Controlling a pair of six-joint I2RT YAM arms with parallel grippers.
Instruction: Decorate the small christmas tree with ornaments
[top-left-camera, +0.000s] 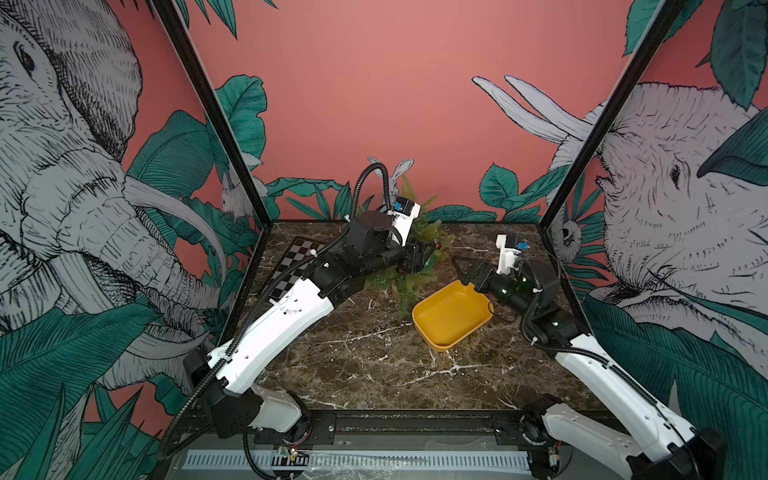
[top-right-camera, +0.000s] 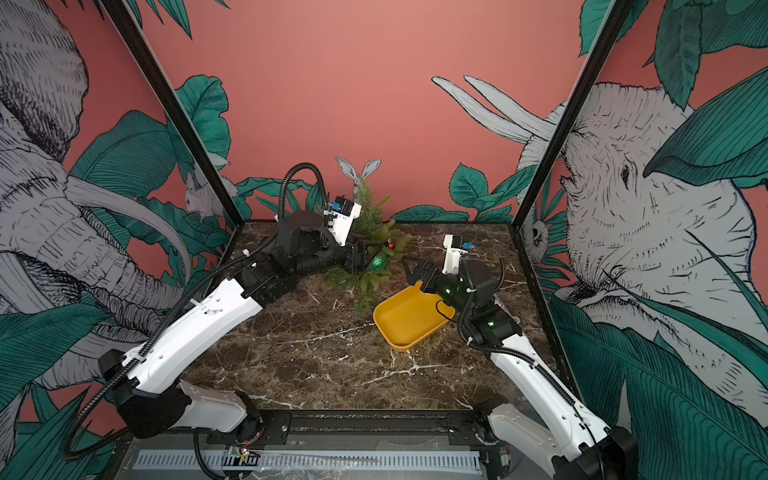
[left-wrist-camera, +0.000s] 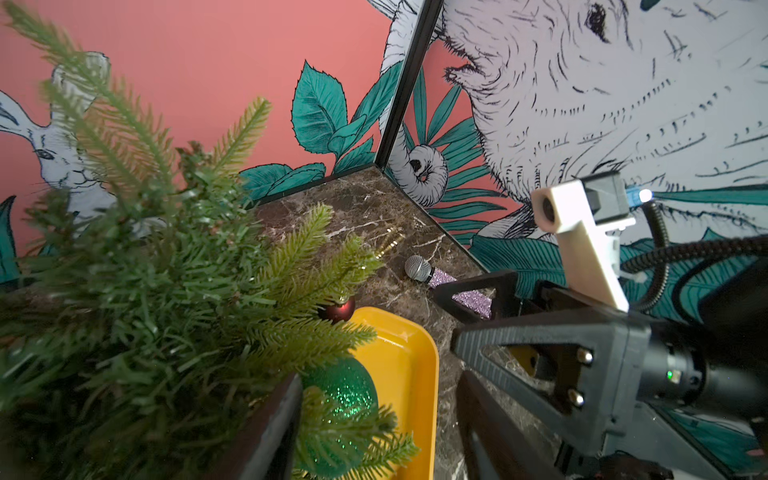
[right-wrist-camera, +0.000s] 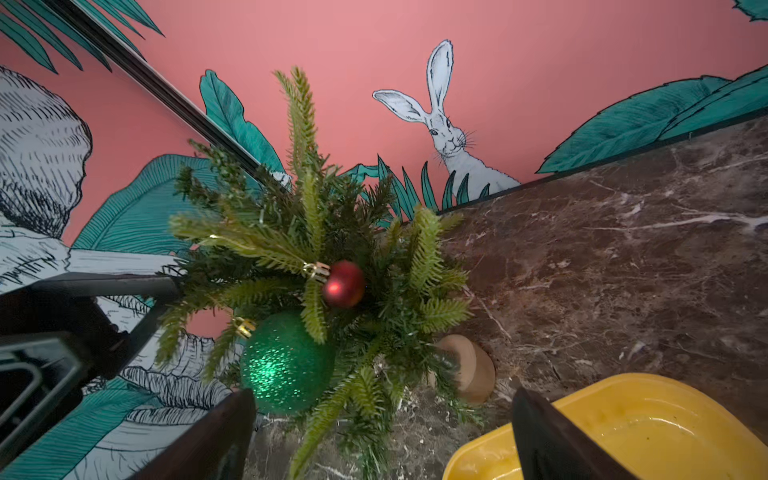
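The small green tree (right-wrist-camera: 384, 320) stands on a wooden base (right-wrist-camera: 474, 369) at the back of the table. On its right-facing side hang a glittery green ball (right-wrist-camera: 286, 364) and a smaller dark red ball (right-wrist-camera: 344, 284). My left gripper is at the tree, its fingers part open; in its wrist view the green ball (left-wrist-camera: 340, 408) appears between the fingers, with no grip visible. My right gripper stands open between the tree and the yellow tray, nothing held. Branches and the left arm hide part of the tree from above.
The yellow tray (top-right-camera: 412, 316) looks empty and lies in front of the tree, partly under the right gripper. Near the right wall lies a glittery pink microphone (left-wrist-camera: 448, 284). A checkered board (top-left-camera: 292, 264) sits at the back left. The table's front is clear.
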